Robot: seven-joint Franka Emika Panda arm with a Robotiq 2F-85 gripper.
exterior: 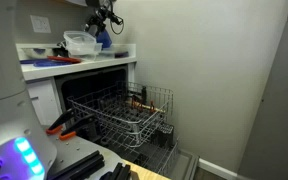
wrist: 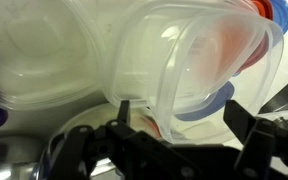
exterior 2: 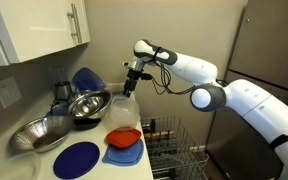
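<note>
A clear plastic container [wrist: 174, 75] fills the middle of the wrist view. My gripper is open above it, its dark fingers [wrist: 249, 128] spread wide. The container's near rim runs through the gap between them; whether either finger touches it I cannot tell. In exterior view 2, the gripper [exterior 2: 130, 88] points down at the translucent container [exterior 2: 124, 110] at the counter's far end. Exterior view 1 shows the same container [exterior: 81, 43] on the counter at the upper left, beneath the gripper [exterior: 94, 28].
Metal bowls [exterior 2: 42, 133], a dark blue plate [exterior 2: 77, 160], a red lid [exterior 2: 123, 137] and a blue lid [exterior 2: 124, 154] crowd the counter. An upper cabinet [exterior 2: 44, 28] overhangs it. Below stands an open dishwasher with its wire rack [exterior: 134, 120] pulled out.
</note>
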